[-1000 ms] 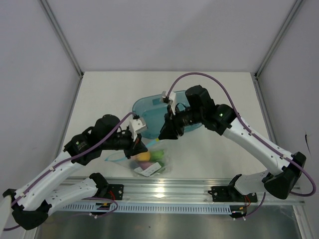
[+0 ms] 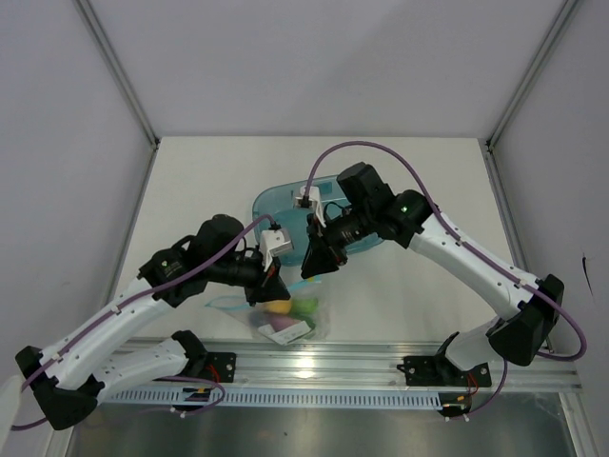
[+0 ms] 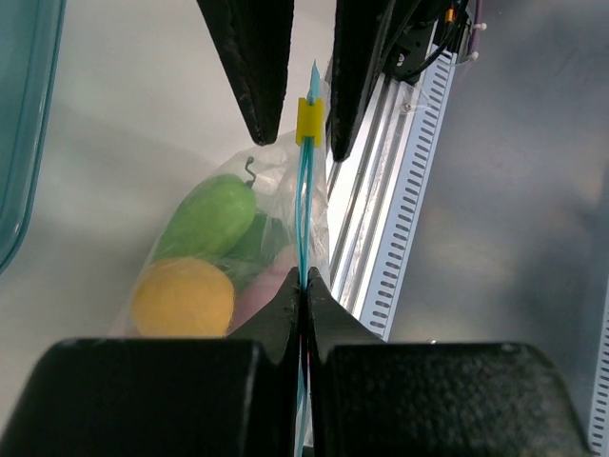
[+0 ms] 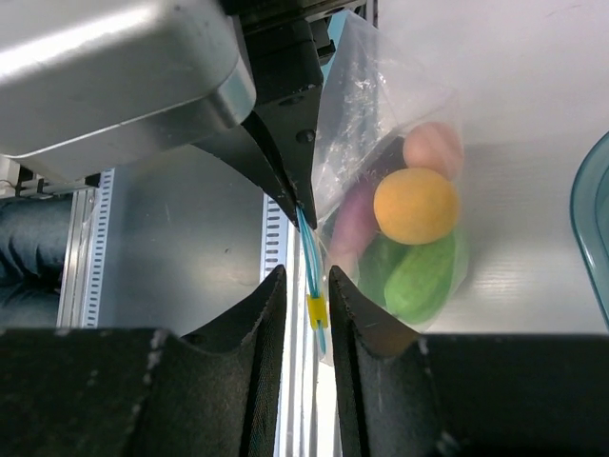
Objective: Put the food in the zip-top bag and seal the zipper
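A clear zip bag (image 2: 289,319) holds food: a green item (image 3: 205,219), a yellow-orange item (image 4: 416,204), purple and pink items. My left gripper is shut on the bag's blue zipper strip (image 3: 304,209) near the food. My right gripper is part open, its fingertips either side of the strip at the yellow slider (image 4: 317,309); whether they touch it I cannot tell. In the top view both grippers are above the bag, close together.
A teal tray (image 2: 271,209) lies behind the bag. The table is clear at both sides. A metal rail (image 2: 352,350) runs along the front edge.
My right gripper has shifted slightly left along the zipper, over the yellow slider visible earlier in the top view. My left gripper has moved slightly with the bag.
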